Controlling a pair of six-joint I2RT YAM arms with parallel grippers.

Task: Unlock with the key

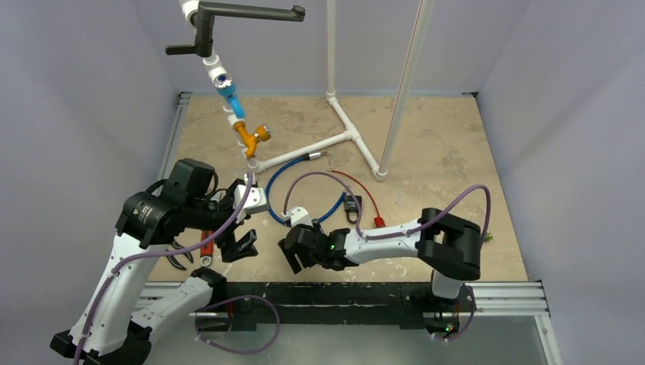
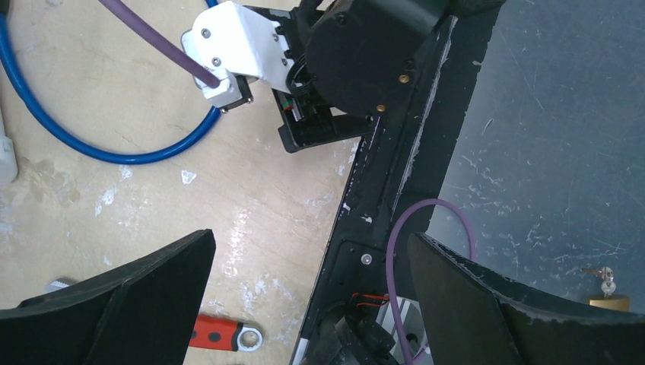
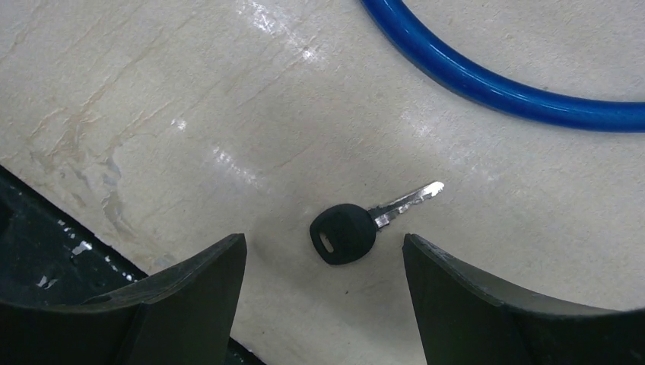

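A key [image 3: 342,234] with a black head and a silver blade lies flat on the table in the right wrist view. Open fingers [image 3: 445,304] of my right gripper stand on either side of the view, the key showing between and beyond their tips. From the top, that gripper hides the key. Farther back and right lie a black padlock [image 1: 351,207], partly behind the purple tube, and a blue cable [image 1: 278,175] with a metal end. At the left, my left gripper hangs open and empty.
Pliers [image 1: 176,258] and a red-handled tool [image 1: 206,249] lie beside the left arm. White pipes [image 1: 308,146] stand behind. A brass padlock [image 2: 612,303] with keys shows in the left wrist view. Bare table lies at the right back.
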